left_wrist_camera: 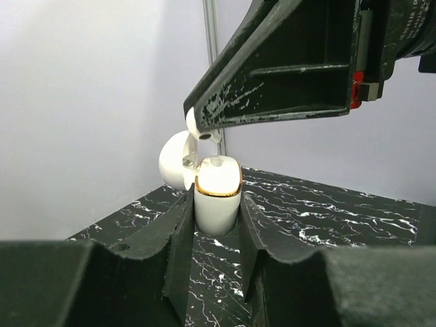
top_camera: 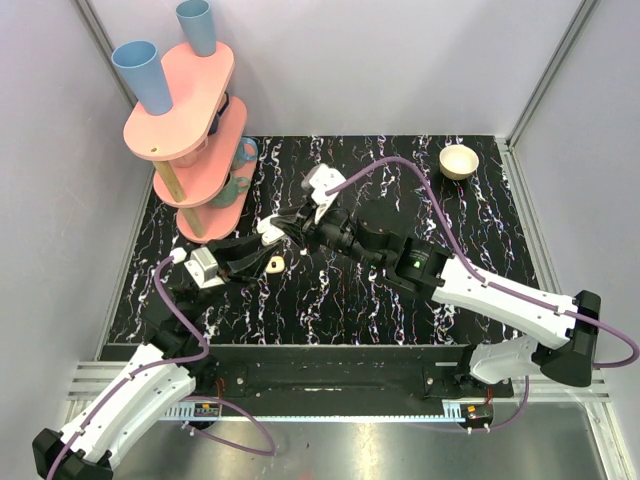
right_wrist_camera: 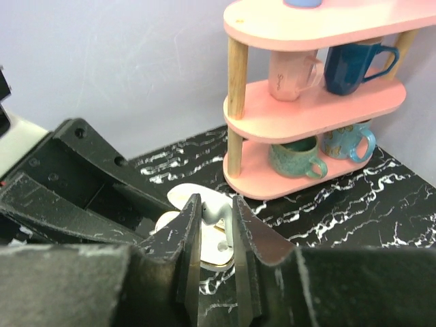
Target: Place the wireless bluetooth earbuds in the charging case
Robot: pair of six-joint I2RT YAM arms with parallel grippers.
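The white charging case, gold-rimmed with its lid open, is held in my left gripper, which is shut on it. My right gripper is just above the case, with a white earbud at its fingertips; in the right wrist view the earbud shows between the fingers, over the case. Whether it is seated cannot be told. In the top view a small pale object shows below the grippers.
A pink shelf with cups and mugs stands at the back left. A cream bowl sits at the back right. The marble mat is otherwise largely clear.
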